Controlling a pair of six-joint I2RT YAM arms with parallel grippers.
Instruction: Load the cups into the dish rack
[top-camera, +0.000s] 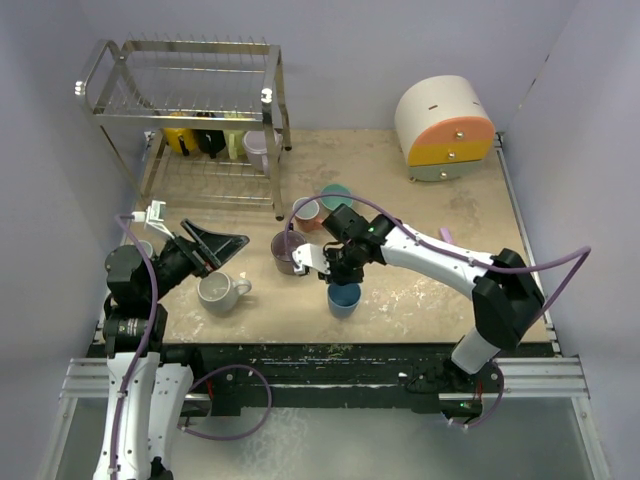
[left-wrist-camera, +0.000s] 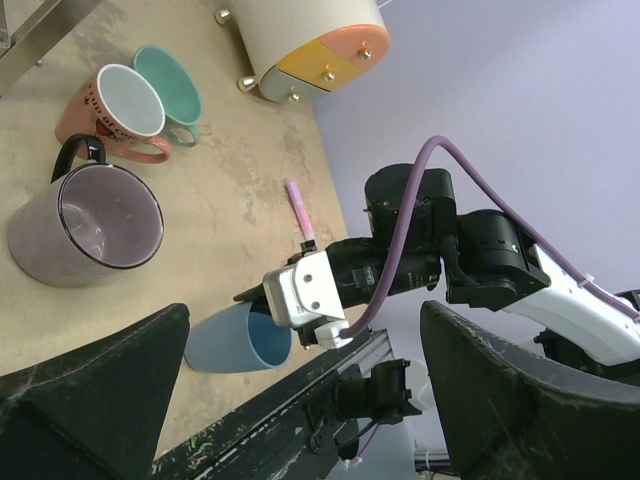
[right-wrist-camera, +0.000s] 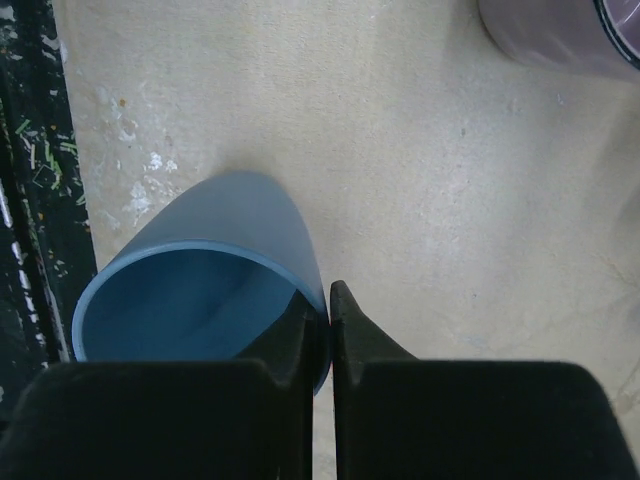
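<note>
My right gripper is shut on the wall of the blue cup, one finger inside the rim and one outside. That cup stands upright near the table's front edge. My left gripper is open and empty, above the table at the left. A white cup stands below it. The purple cup with a black handle, the pink cup and the green cup sit between the arms. The metal dish rack is at the back left.
Several cups, among them a yellow one and a lilac one, are in the rack's lower level. A drawer box stands at the back right. A pink marker lies on the table. The back middle is clear.
</note>
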